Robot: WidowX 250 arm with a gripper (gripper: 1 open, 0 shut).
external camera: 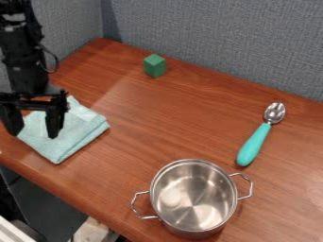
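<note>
My black gripper [33,119] hangs at the left edge of the view, low over a folded pale-blue cloth [74,140] on the wooden table. Its two fingers point down and stand apart, over the upper left part of the cloth. I cannot tell whether they touch the cloth.
A steel pot [194,194] with two handles stands at the front right. A turquoise-handled spoon [252,144] lies on the right. A small green block [155,65] sits at the back. The middle of the table [164,113] is clear.
</note>
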